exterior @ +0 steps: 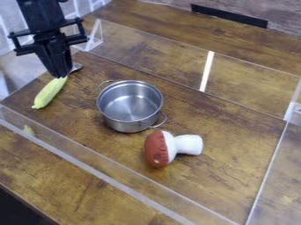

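My black gripper (56, 68) is raised at the upper left, above a utensil with a pale yellow-green handle and a grey metal end that lies on the wooden table. Its fingers point down and look close together; whether anything is between them is too small to see. A steel pot (129, 107) with side handles stands right of the utensil. A red-and-white toy mushroom (161, 149) lies on its side at the lower middle.
The wooden table (247, 123) is clear on the right. A white tape strip (207, 70) lies at the back. Clear low edges run along the front left and right side.
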